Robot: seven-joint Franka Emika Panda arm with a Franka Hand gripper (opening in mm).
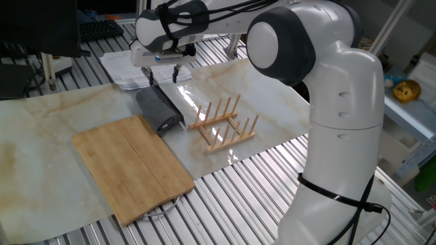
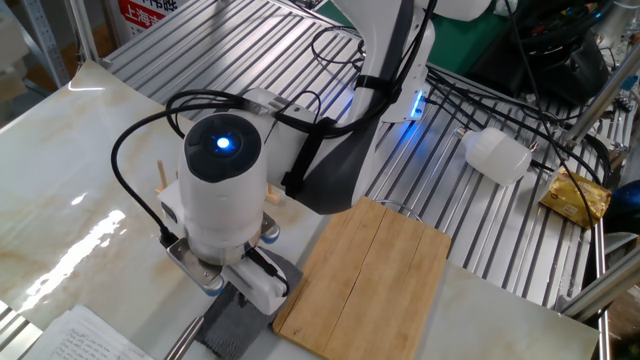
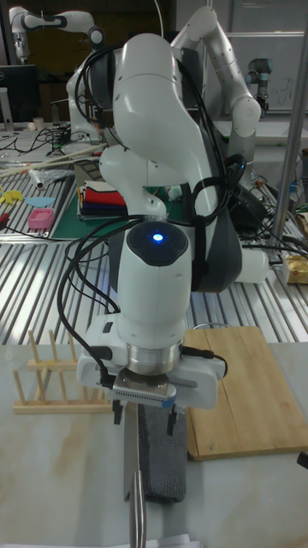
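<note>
My gripper point(image 1: 163, 75) stands open above the far end of a folded dark grey towel point(image 1: 160, 111), its fingers point(image 1: 176, 73) spread apart. A long metal utensil, apparently a knife point(image 3: 139, 503), lies along the towel's edge. In exterior view 3 it passes below the gap between my fingertips; nothing appears gripped. Whether the utensil rests on the towel or only against it, I cannot tell. Beside the towel is a wooden cutting board point(image 1: 133, 163), flat on the table. A wooden peg rack point(image 1: 223, 126) stands on the towel's other side. In exterior view 2 my gripper's body covers most of that rack.
Papers point(image 1: 129, 68) lie at the far table edge, behind the gripper. A white rounded object point(image 2: 497, 157) and a yellow packet point(image 2: 575, 197) sit beyond the board on the slatted tabletop. Bare marbled sheet point(image 1: 41, 156) extends past the board on its far side.
</note>
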